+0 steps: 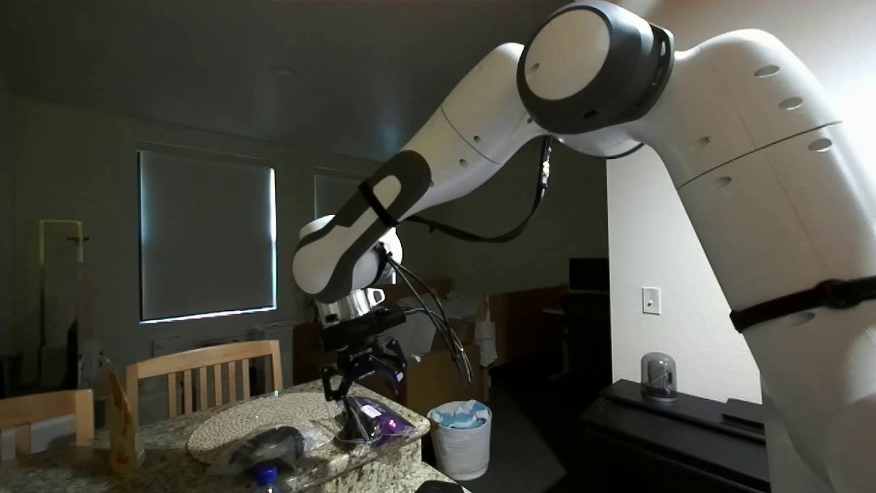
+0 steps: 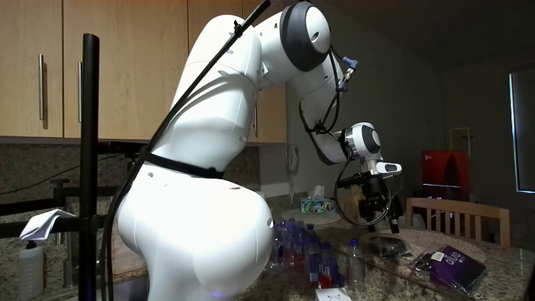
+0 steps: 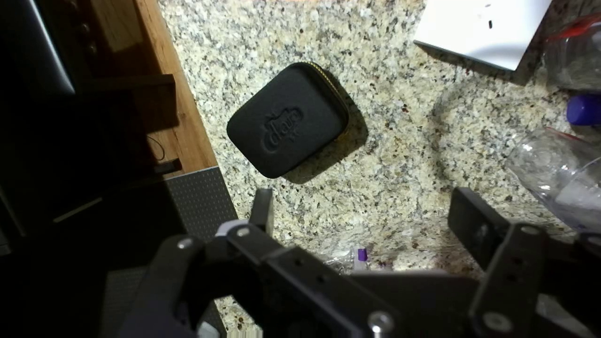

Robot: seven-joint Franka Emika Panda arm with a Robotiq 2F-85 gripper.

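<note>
My gripper is open, its two fingers wide apart with nothing between them in the wrist view. Ahead of it in that view, a black zip case (image 3: 288,119) with embossed lettering lies flat on the speckled counter (image 3: 394,141), clear of the fingers. Exterior view 1 has the gripper (image 1: 361,390) pointing down, with a purple-and-black plastic package (image 1: 382,423) behind it in line of sight. From the other side, the gripper (image 2: 383,230) hangs in the air, and the purple package (image 2: 454,268) rests on the raised counter to its right.
Clear bottles (image 3: 563,169) lie at the wrist view's right edge, near a white box (image 3: 484,28). Several upright bottles (image 2: 301,246) crowd the lower counter. A second bagged black item (image 2: 388,246) sits on the raised counter. The counter drops off left of the case.
</note>
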